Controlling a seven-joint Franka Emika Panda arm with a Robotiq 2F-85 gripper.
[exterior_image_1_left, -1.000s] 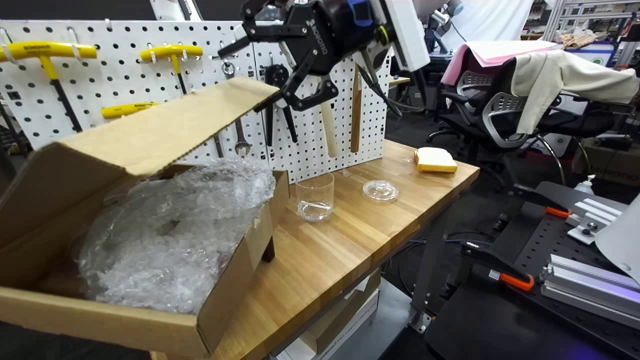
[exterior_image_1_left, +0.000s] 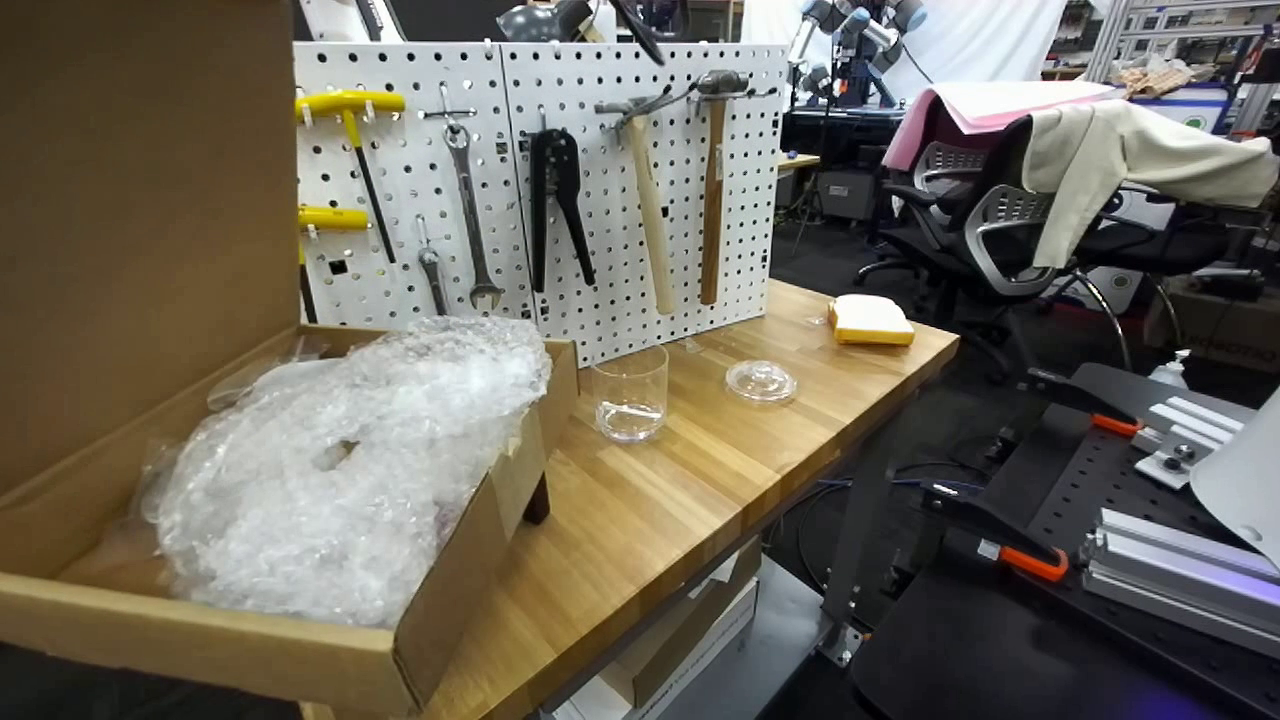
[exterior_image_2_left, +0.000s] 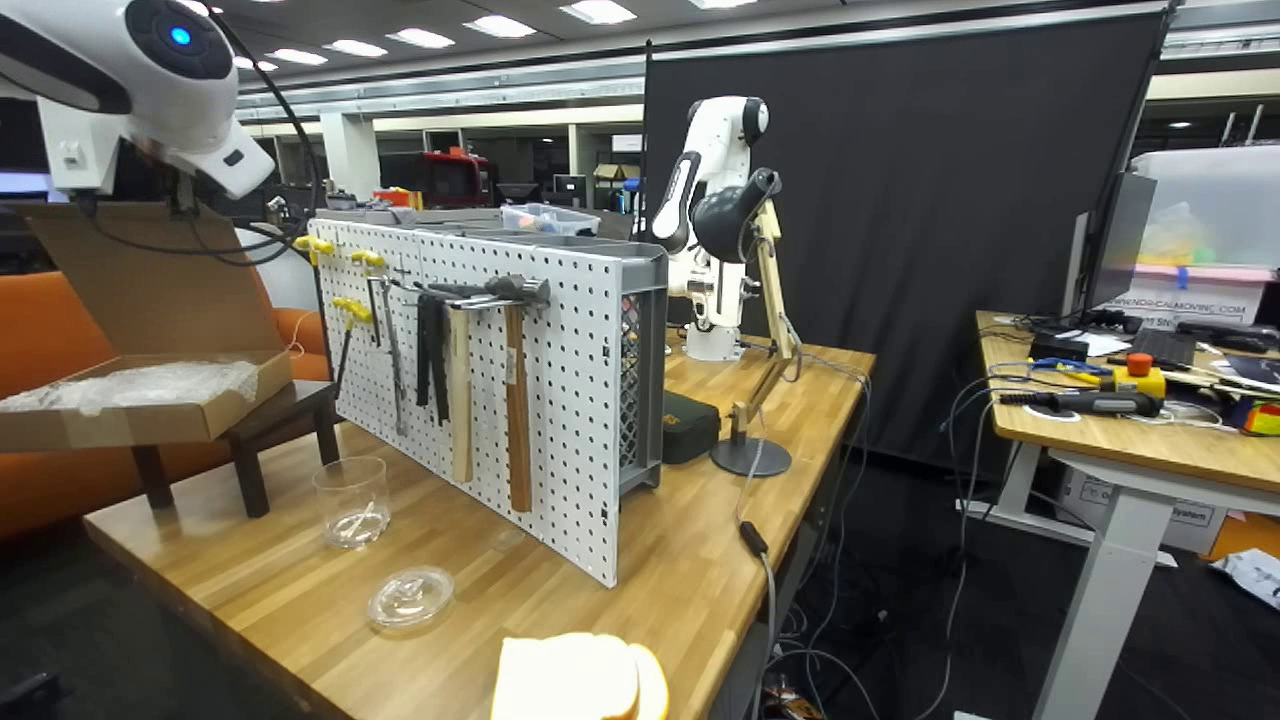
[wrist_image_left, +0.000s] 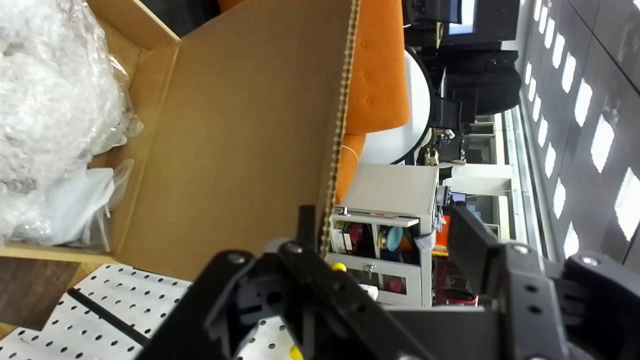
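Observation:
A cardboard box (exterior_image_1_left: 228, 648) stands with its lid (exterior_image_1_left: 144, 180) raised upright, and clear bubble wrap (exterior_image_1_left: 348, 468) fills much of it. In exterior view 2 the same lid (exterior_image_2_left: 144, 276) rises behind the box, below the arm (exterior_image_2_left: 180, 84) at the top left. My gripper is open in the wrist view, its fingers well apart. The left finger (wrist_image_left: 306, 225) overlaps the lid (wrist_image_left: 246, 120) near its corrugated edge; whether they touch, I cannot tell. The right finger (wrist_image_left: 471, 231) is clear of the lid. Exterior view 1 does not show the gripper.
A pegboard (exterior_image_1_left: 420, 180) with hanging tools stands beside the box. On the wooden table (exterior_image_1_left: 672, 504) are a clear cup (exterior_image_1_left: 631, 396), a clear lid (exterior_image_1_left: 761, 380) and bread (exterior_image_1_left: 870, 320). The tabletop's front part is bare.
The box lid has swung up from a slanted position over the box to upright.

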